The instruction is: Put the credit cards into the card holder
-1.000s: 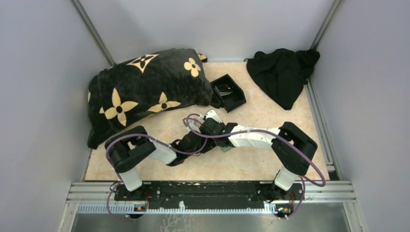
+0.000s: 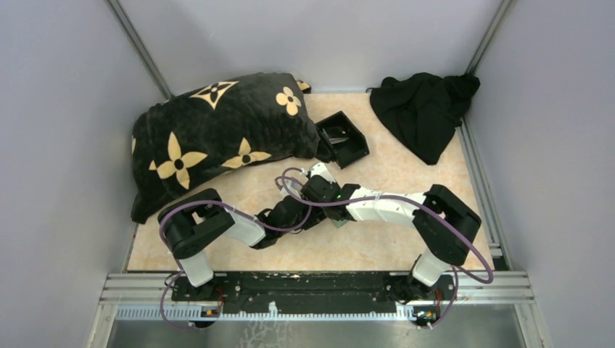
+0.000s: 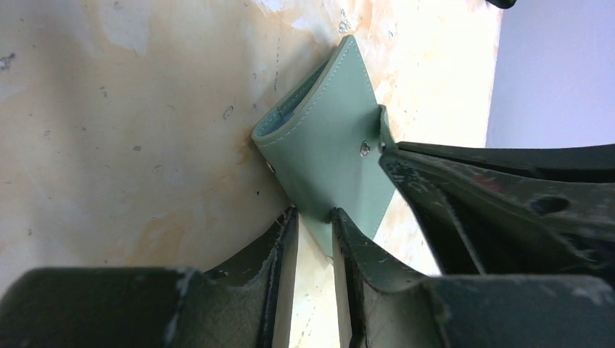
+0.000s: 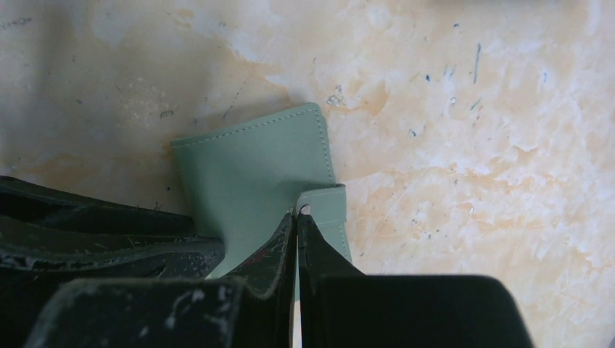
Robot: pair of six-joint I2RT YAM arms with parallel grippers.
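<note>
A sage-green card holder (image 3: pixel 330 130) with stitched edges stands tilted near the table's surface, its pocket mouth slightly parted in the left wrist view. My left gripper is shut on the holder's lower side edge. From the other side, my right gripper is shut at the free end of the holder's small snap strap (image 4: pixel 325 205). That strap sticks up against the right fingertips; whether it is pinched between them I cannot make out. In the top view both arms hide most of the holder. No credit card can be made out clearly.
An open black box (image 2: pixel 353 151) with thin pale items inside stands behind the grippers. A large dark patterned cushion (image 2: pixel 217 134) fills the back left, and black cloth (image 2: pixel 428 109) lies at the back right. The front right of the table is bare.
My right arm has shifted slightly, its elbow a little to the right and lower in the top view. The left arm has kept still.
</note>
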